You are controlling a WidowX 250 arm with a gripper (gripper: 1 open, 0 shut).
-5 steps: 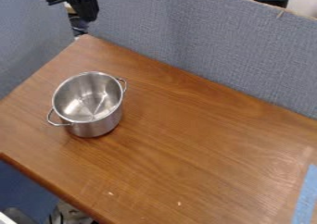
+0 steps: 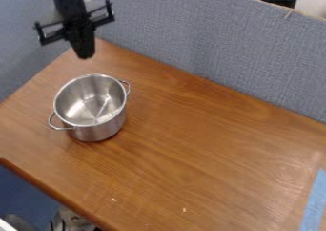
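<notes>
A steel pot (image 2: 91, 120) with two wire handles stands on the wooden table at the left, a pale utensil-like shape or reflection visible inside it. My black gripper (image 2: 84, 52) hangs in the air above and behind the pot, apart from it, pointing down. Its fingertips look close together with nothing visible between them.
The wooden table (image 2: 216, 154) is clear to the right and in front of the pot. Grey padded walls (image 2: 216, 44) stand along the back and left. A light blue strip (image 2: 312, 201) lies at the lower right edge.
My gripper has come down from the top of the view toward the pot. The pot has not moved.
</notes>
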